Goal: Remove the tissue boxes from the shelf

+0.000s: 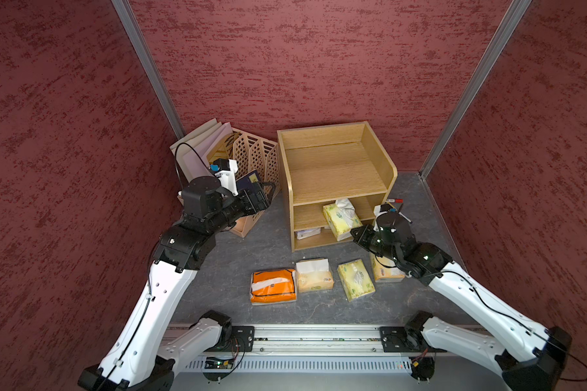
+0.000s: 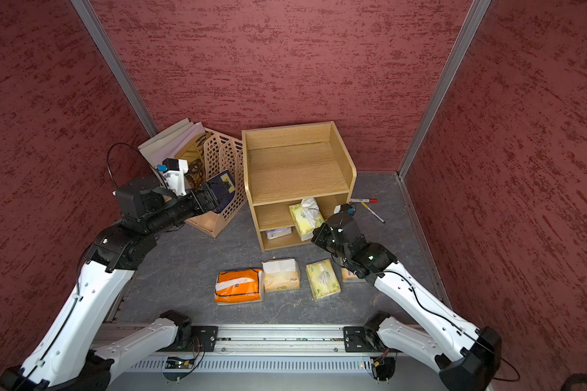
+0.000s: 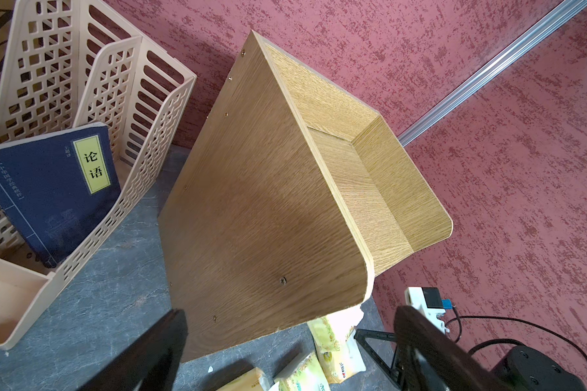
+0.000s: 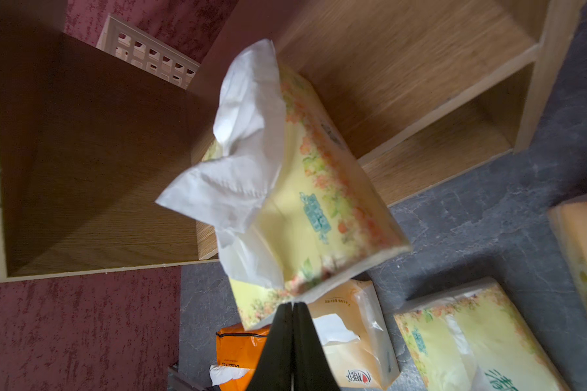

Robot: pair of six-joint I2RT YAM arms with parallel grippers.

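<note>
A yellow floral tissue pack (image 1: 339,219) with tissue sticking out sits tilted at the wooden shelf's (image 1: 332,177) middle opening, overhanging the front edge. At its lower right edge is my right gripper, fingers together, tips at the pack's edge. Whether any wrapper is pinched there cannot be made out. A whitish pack (image 1: 308,232) lies in the low compartment. On the floor in front are an orange pack (image 1: 273,285), a beige pack (image 1: 314,275), another yellow pack (image 1: 356,280) and a partly hidden beige pack (image 1: 389,269). My left gripper (image 1: 267,191) is open and empty, left of the shelf.
A beige perforated rack (image 3: 143,84) with a dark blue book (image 3: 55,185) and folders stands left of the shelf. Pens (image 2: 365,200) lie on the floor to the right. Bare floor (image 1: 231,260) shows to the left of the orange pack.
</note>
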